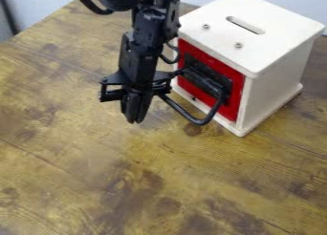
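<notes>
A white wooden box (pixel 274 53) stands at the upper right, with a slot and two screws on top and a red front panel (pixel 225 109). A black fixture (pixel 206 76) with a curved black handle is mounted on that panel. My black gripper (pixel 134 107) hangs just left of the handle, low over the table, its fingers shut with nothing visible between them. Part of the handle is hidden behind the gripper.
The wooden table (pixel 76 162) is clear to the left and in front. A pale wall shows at the top corners.
</notes>
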